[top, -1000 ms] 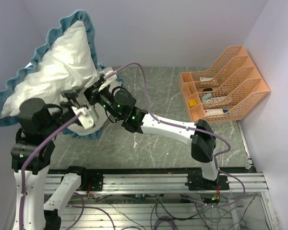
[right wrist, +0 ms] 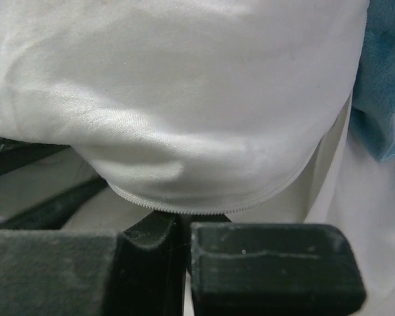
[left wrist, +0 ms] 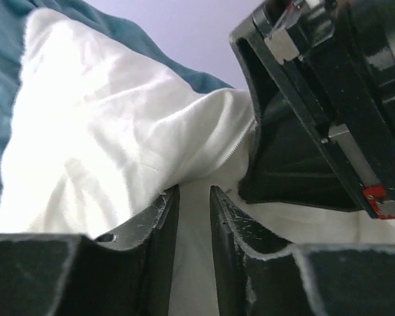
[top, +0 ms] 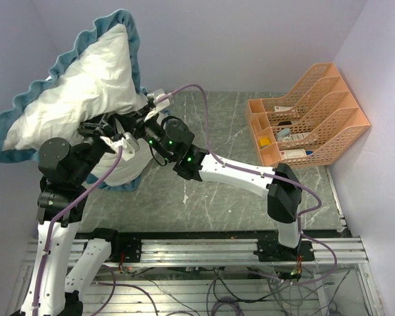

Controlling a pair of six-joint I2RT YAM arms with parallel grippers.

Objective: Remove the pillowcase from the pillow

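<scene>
The white pillowcase (top: 85, 92) with blue ruffled trim (top: 112, 25) lies at the far left of the top view, its upper part raised in a big fold. My right gripper (top: 126, 122) is shut on the pillowcase's edge; in the right wrist view the stitched hem (right wrist: 184, 209) meets its fingertips. From the left, my left gripper points under the raised fold, fingers part open. One left finger touches or nearly touches the fold, and white cloth (left wrist: 201, 263) shows beyond the gap. I cannot tell pillow from case in the lower white layer (top: 128, 168).
An orange tray (top: 349, 99) with compartments and small items stands at the right. Grey tabletop (top: 217, 145) is bare between tray and pillow. Walls close in at left and back. Both gripper ends are close together.
The right gripper has shifted slightly right, and the raised cloth with it.
</scene>
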